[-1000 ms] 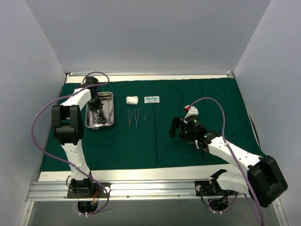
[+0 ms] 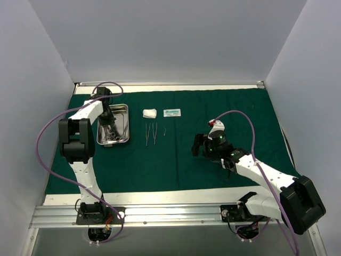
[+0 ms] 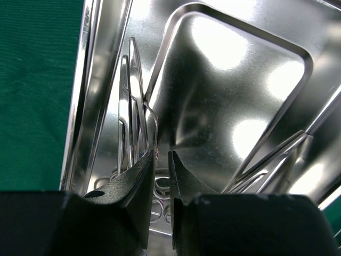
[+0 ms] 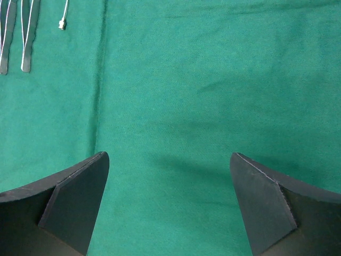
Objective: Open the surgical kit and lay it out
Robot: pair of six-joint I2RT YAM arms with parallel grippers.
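The steel tray (image 2: 120, 114) lies on the green cloth at left, holding scissor-like instruments (image 3: 127, 106) along one side and more (image 3: 266, 168) on the other. My left gripper is down over the tray at those instruments, fingertips a narrow gap apart; whether anything is between them is unclear. To the tray's right lie two tweezers (image 2: 147, 134), a small thin item (image 2: 164, 132), a white gauze bundle (image 2: 149, 113) and a flat packet (image 2: 172, 112). My right gripper is open over bare cloth, nothing between its fingers.
The right of the green cloth (image 2: 224, 101) is mostly clear, apart from the right arm above it. Walls surround the workspace on the back and both sides.
The left arm has shifted very slightly over the tray; the right arm and the items on the cloth look unchanged.
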